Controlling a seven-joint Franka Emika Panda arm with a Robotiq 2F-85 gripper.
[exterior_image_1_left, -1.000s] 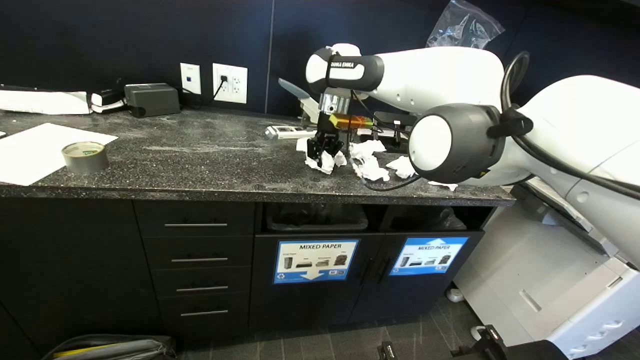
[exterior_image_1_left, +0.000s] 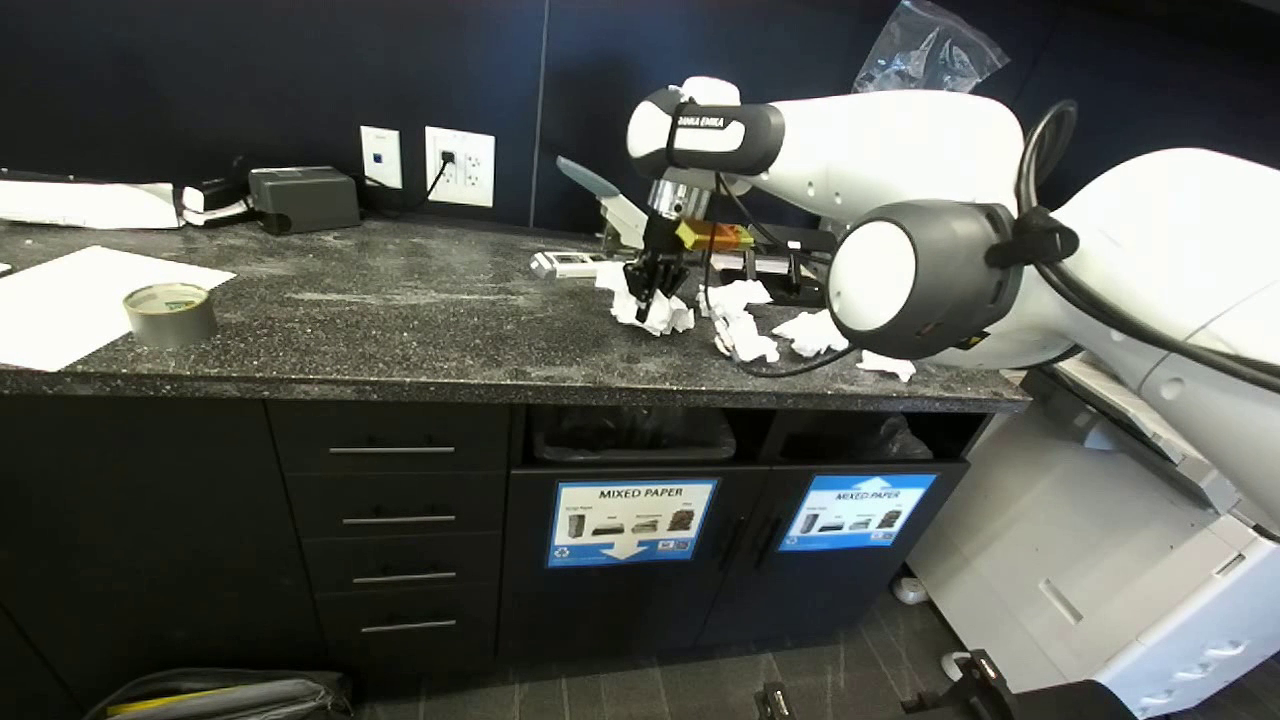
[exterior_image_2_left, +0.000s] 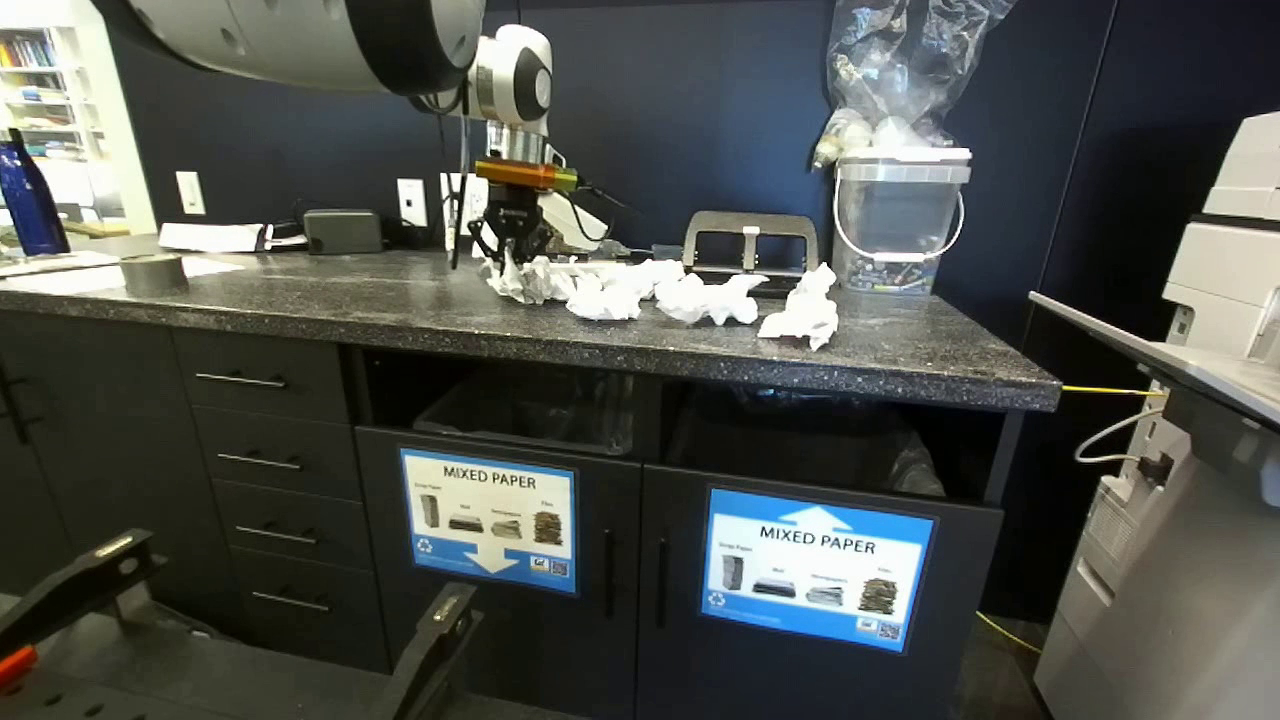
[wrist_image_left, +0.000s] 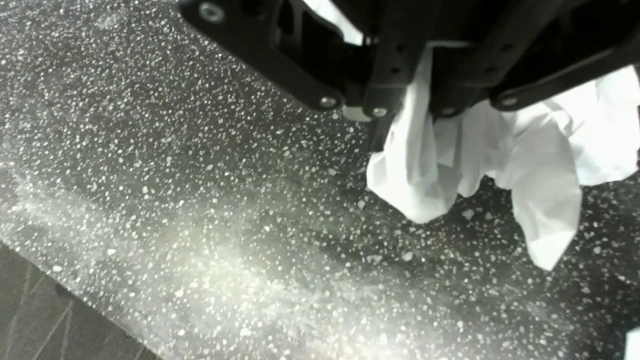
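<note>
Several white crumpled papers lie along the dark speckled counter. My gripper (exterior_image_1_left: 649, 307) points down at the leftmost crumpled paper (exterior_image_1_left: 668, 317), shut on a fold of it. In the wrist view a strip of that white paper (wrist_image_left: 414, 156) runs up between the fingers, and its lower folds hang close over the counter. From the second exterior view, the gripper (exterior_image_2_left: 512, 254) is low at the left end of the paper row; whether the held paper (exterior_image_2_left: 518, 283) still touches the counter I cannot tell. Other crumpled papers (exterior_image_2_left: 708, 298) lie to its right.
Behind the papers stand a hole punch (exterior_image_2_left: 751, 240) and a clear bucket (exterior_image_2_left: 900, 222). A tape roll (exterior_image_1_left: 172, 314) and a flat white sheet (exterior_image_1_left: 72, 300) are at the left. Bare counter (exterior_image_1_left: 408, 312) stretches between. Below are open bins (exterior_image_1_left: 632, 434) in the cabinet.
My gripper has risen slightly and shifted a little to the right. The fingers have closed on the paper. The other papers look about the same.
</note>
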